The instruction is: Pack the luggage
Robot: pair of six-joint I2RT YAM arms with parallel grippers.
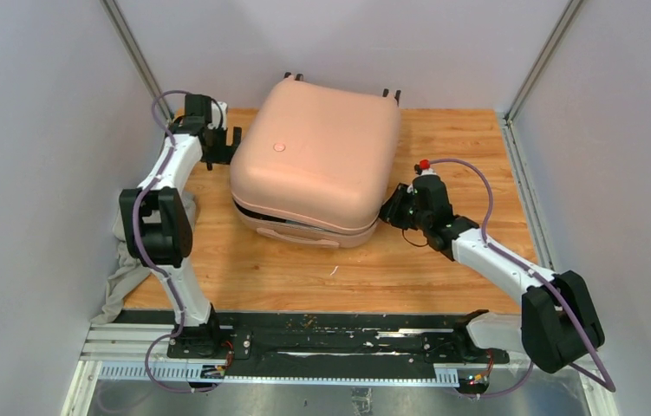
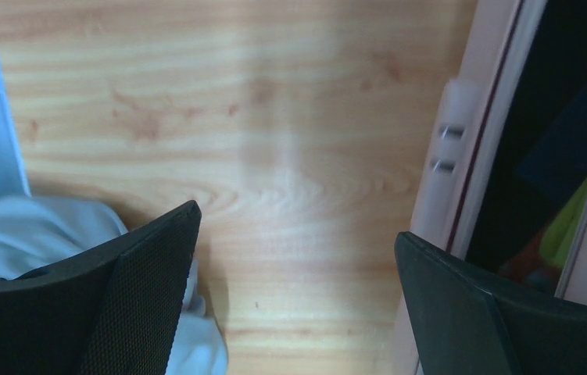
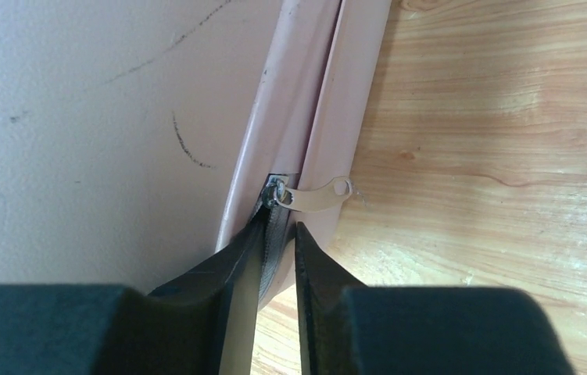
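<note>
A pink suitcase [image 1: 315,156] lies on the wooden table with its lid down, a dark gap showing along the front seam. In the left wrist view its side gapes, with dark and green contents [image 2: 567,226] inside. My left gripper [image 1: 230,146] is open beside its left side. My right gripper [image 1: 387,208] is shut low against the right side; in the right wrist view a zipper pull [image 3: 317,195] sticks out just beyond the right fingertips, and what lies between the fingers is unclear.
A grey cloth [image 1: 126,277] lies along the table's left edge. Walls close in on the back and sides. Bare table [image 1: 452,147] shows to the right of the suitcase and in front of it.
</note>
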